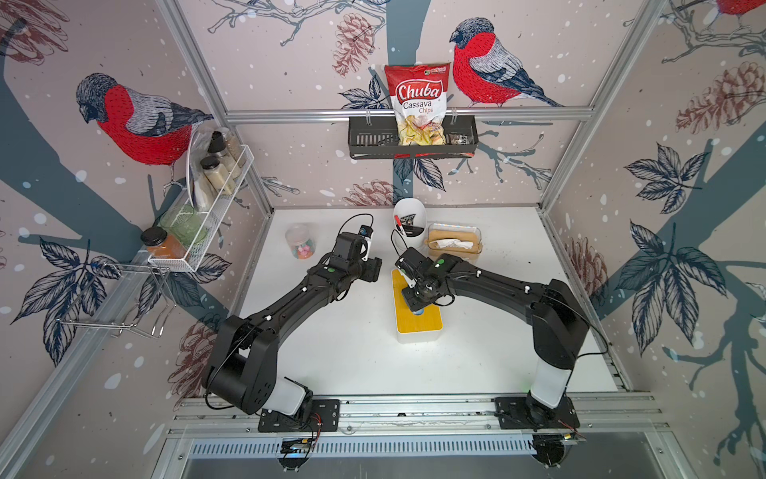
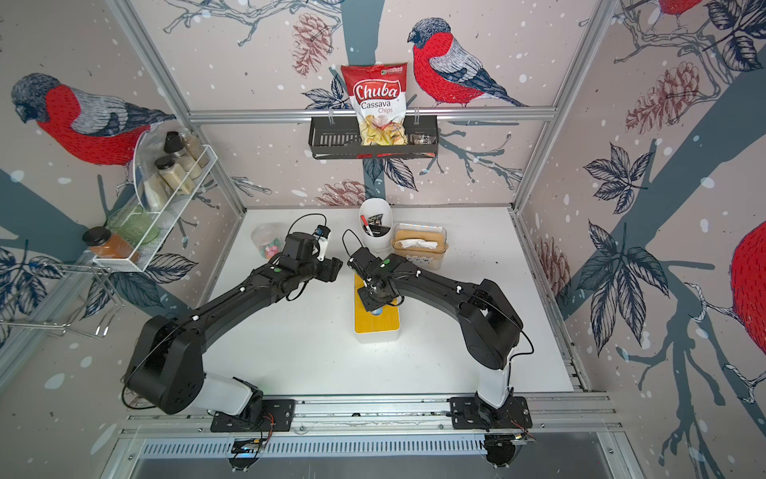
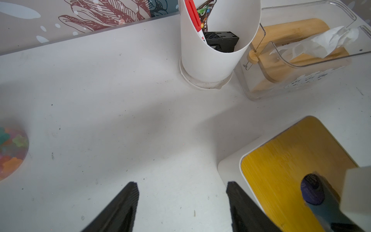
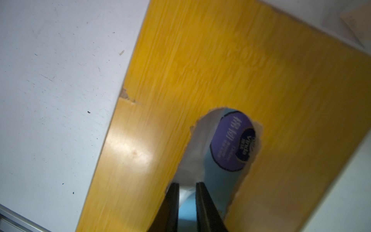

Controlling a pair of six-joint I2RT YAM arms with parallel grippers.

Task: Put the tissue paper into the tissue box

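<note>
The yellow-lidded tissue box (image 1: 415,323) stands at mid table. In its oblong opening lies a blue tissue pack (image 4: 222,170) with a purple Vinda label. My right gripper is over that opening, fingertips at its edge, slightly apart; whether they touch the pack is unclear. My left gripper stands open above the table left of the box, with nothing between its fingers.
A clear container with a bamboo lid (image 1: 455,235) and a white cup with pens (image 3: 204,65) stand at the back. A jar of coloured pieces (image 1: 300,247) sits back left. The table's front left is clear.
</note>
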